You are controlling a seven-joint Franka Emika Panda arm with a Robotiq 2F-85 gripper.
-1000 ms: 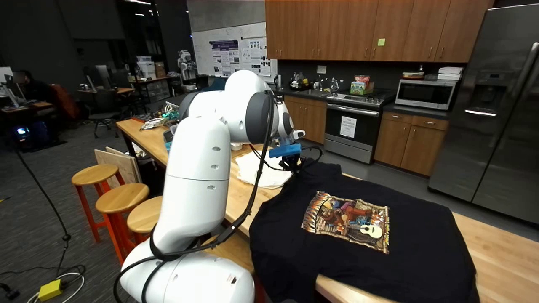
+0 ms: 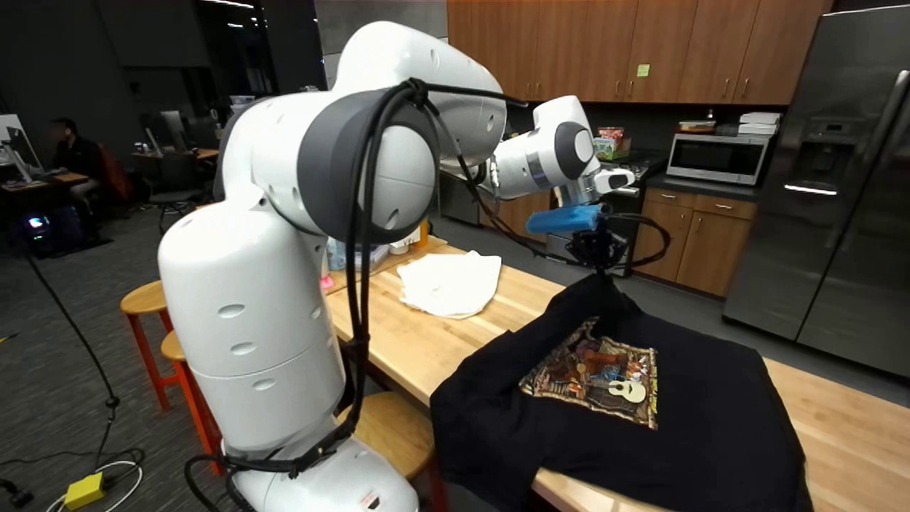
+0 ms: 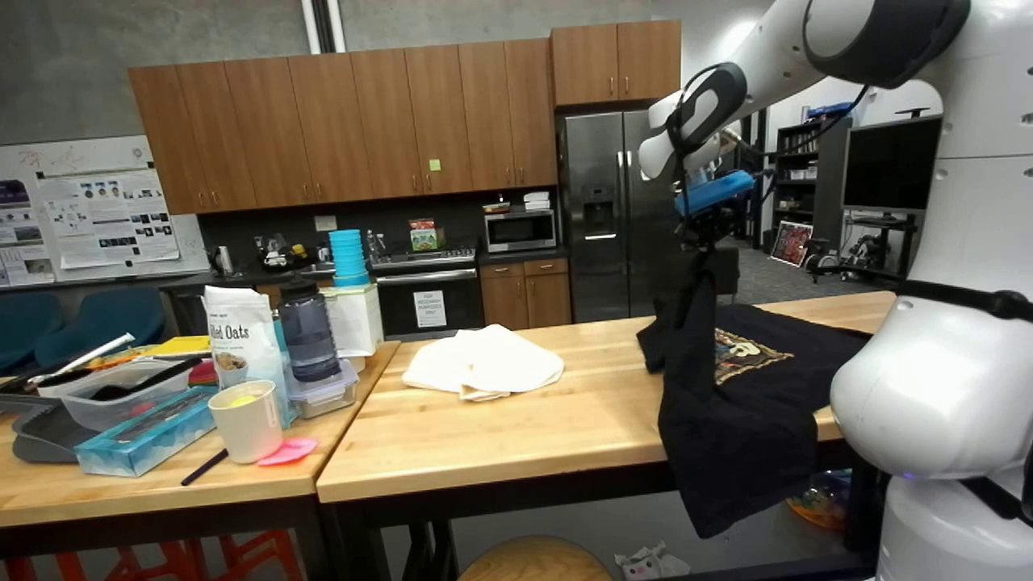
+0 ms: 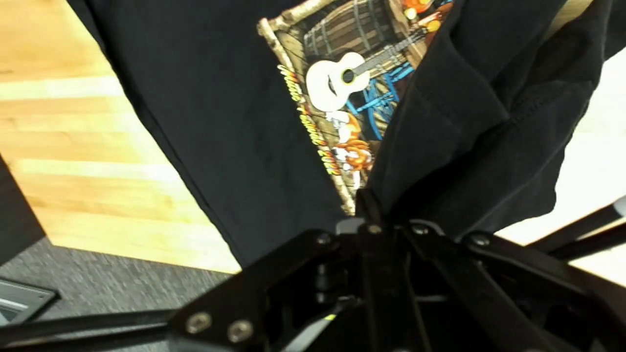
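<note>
A black T-shirt with a colourful guitar print lies over the table, part of it raised. My gripper is above the table, shut on the shirt's cloth, which rises to the fingertips in a peak. From the other side, the lifted cloth hangs under the gripper, and a dark part drapes over the table's front edge. In the wrist view, folds of the shirt run up to the fingertips and cover part of the print; the shirt's other edge lies flat on the wood.
A white cloth lies on the table, with bare wood around it. On the side table at left stand an oats bag, a mug and bins. Stools stand below.
The arm has risen and moved right in exterior view 1, drawing the shirt's far edge up and over towards the print. Part of the print, flat and fully visible before, is covered.
</note>
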